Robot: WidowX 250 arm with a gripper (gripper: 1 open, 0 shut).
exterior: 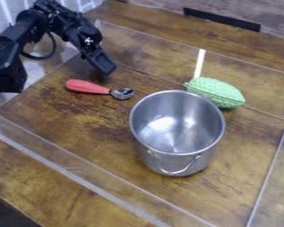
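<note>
My black gripper (99, 60) reaches in from the upper left and hangs angled downward, above and behind a red-handled scoop (88, 86) with a metal head that lies on the wooden table. A steel pot (177, 133) with a wire handle stands at centre right. A green, bumpy oblong object (216, 91) lies behind the pot to the right. Whether the fingertips are apart is too small to tell.
The wooden table (74, 168) has clear plastic edging or panels along its sides and a white strip (199, 64) near the back. The front left of the surface is clear.
</note>
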